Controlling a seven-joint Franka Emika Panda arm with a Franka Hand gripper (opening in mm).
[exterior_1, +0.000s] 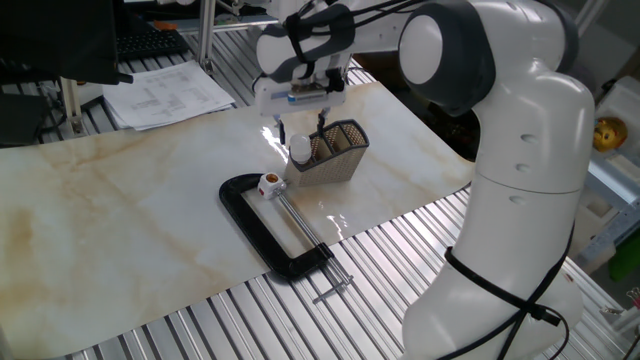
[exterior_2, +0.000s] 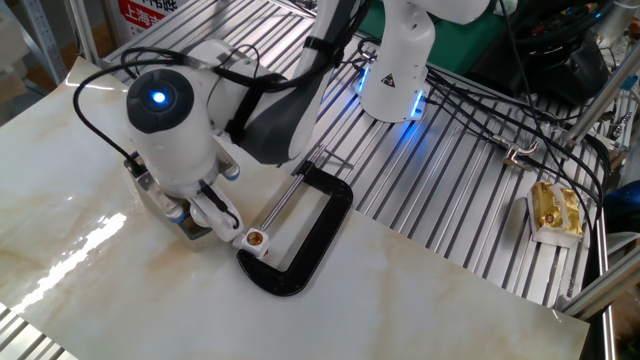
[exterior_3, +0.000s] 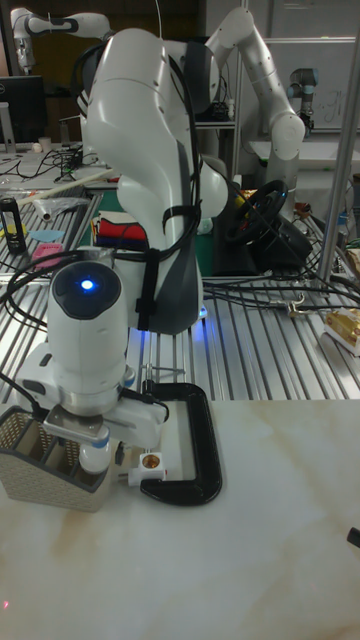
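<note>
A beige woven basket (exterior_1: 328, 168) with a dark rim and several compartments stands on the marbled sheet. At its left end, a white round-topped item (exterior_1: 300, 149) rises out of a compartment; in the third exterior view its white side (exterior_3: 96, 457) shows near the basket wall (exterior_3: 48, 485). My gripper (exterior_1: 301, 131) points down just above that item, its two dark fingers spread apart with nothing visibly held between them. Whether the fingertips reach beside the item's top cannot be told. The arm hides most of the basket in the second exterior view.
Close beside the basket lies a black C-clamp (exterior_1: 262, 235), with a small white block (exterior_1: 271, 185) at its screw end. Papers (exterior_1: 165, 95) lie at the back left. The sheet's left side (exterior_1: 100, 230) is clear.
</note>
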